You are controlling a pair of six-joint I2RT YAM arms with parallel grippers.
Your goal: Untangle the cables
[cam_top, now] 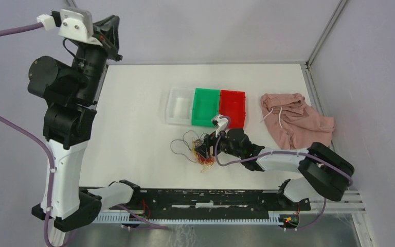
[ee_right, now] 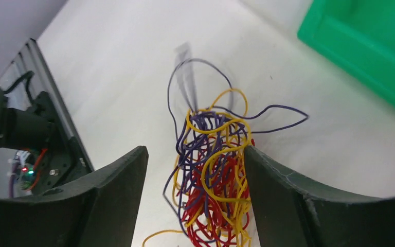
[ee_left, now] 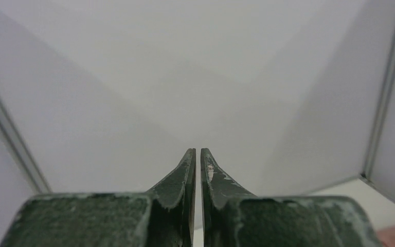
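A tangle of dark blue, yellow and red cables (ee_right: 213, 170) lies on the white table, with dark blue loops (ee_right: 283, 108) spread from its far end. My right gripper is open around the bundle, one finger on each side. The bundle lies against or very near the finger on the right. In the top view this gripper (cam_top: 205, 146) hides part of the tangle. High at the left, well away from the cables, my left gripper stands open by a narrow gap. Nothing shows between its fingers.
Behind the cables stand a clear bin (cam_top: 180, 106), a green bin (cam_top: 205, 107) and a red bin (cam_top: 232, 109). A pink cloth (cam_top: 298, 118) lies at the right. The table's left third is clear.
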